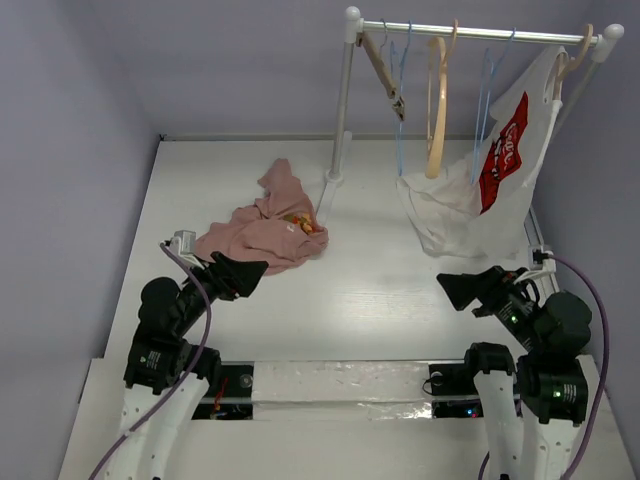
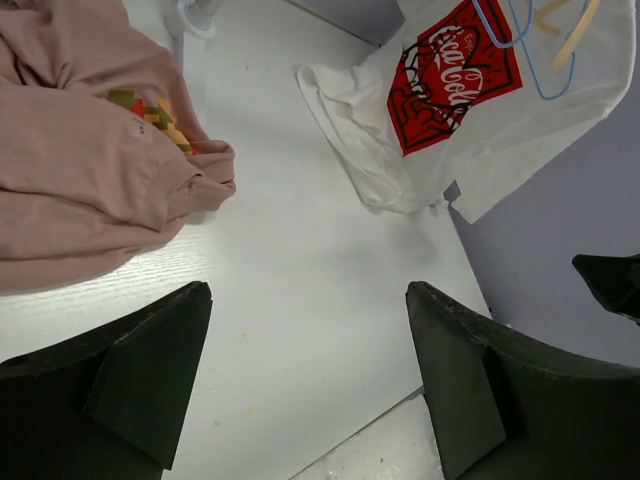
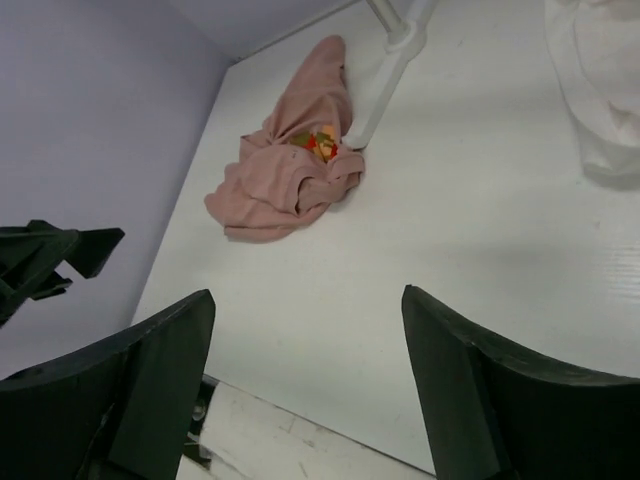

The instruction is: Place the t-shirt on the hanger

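A white t-shirt with a red Coca-Cola print (image 1: 520,165) hangs at the rack's right end on a wooden hanger (image 1: 577,60), its lower part spread on the table. A pink t-shirt (image 1: 262,240) lies crumpled at the left of the table, a colourful print showing in its folds. My left gripper (image 1: 252,278) is close to the pink shirt's near side, open and empty. Over the right front of the table, my right gripper (image 1: 462,292) stands apart from both shirts. Its fingers (image 3: 150,385) are spread wide with nothing between them.
The white rack bar (image 1: 480,33) crosses the back above the table, its left post (image 1: 342,110) beside the pink shirt. Several wooden and blue hangers (image 1: 402,85) hang from it. The table's front middle is bare.
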